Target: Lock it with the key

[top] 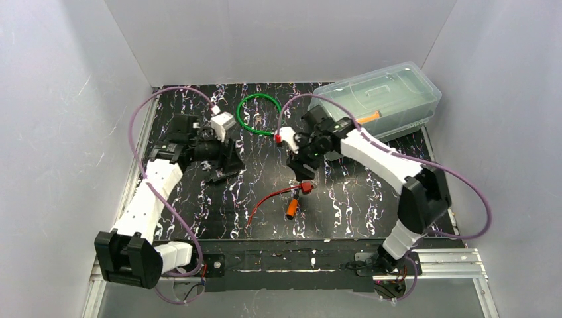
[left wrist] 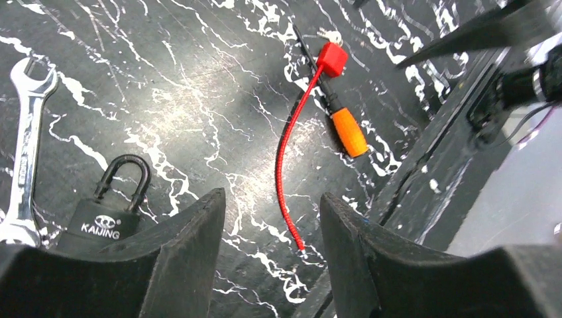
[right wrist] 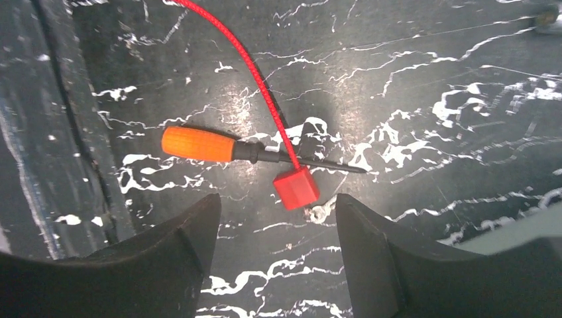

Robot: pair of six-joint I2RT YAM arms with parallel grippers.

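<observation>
A black padlock with its shackle up lies on the dark marbled table, partly behind a finger of my left gripper. That gripper is open, above the table, with nothing between its fingers. At the table's middle, a red block on a red cord lies across a screwdriver with an orange handle. A small silver piece, likely the key, pokes out beside the block. My right gripper hangs open above the block and silver piece, holding nothing.
A wrench lies beside the padlock. At the back are a green hose ring and, to the right, a clear lidded box. The front right of the table is free.
</observation>
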